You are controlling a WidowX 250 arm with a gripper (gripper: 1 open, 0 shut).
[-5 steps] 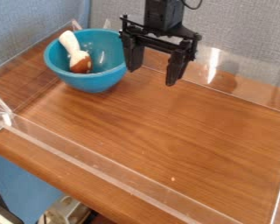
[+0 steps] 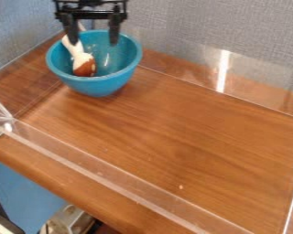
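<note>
A light blue bowl [image 2: 110, 80] stands on the wooden table at the back left. Inside it lies an object with a white upper part and a brown lower end [image 2: 83, 64], tilted against the bowl's wall. My black gripper [image 2: 91, 37] hangs over the bowl at the top edge of the view, its fingers open on either side of the bowl's upper interior, near the white part.
The wide wooden tabletop [image 2: 186, 146] is bare to the right and front. A patterned wall [image 2: 211, 27] stands behind, with clear edging strips along the table. At the lower left, off the table, are a blue surface and some clutter.
My gripper has moved left from over the middle of the table to above the bowl, and higher in the view. The bowl and its contents look unmoved.
</note>
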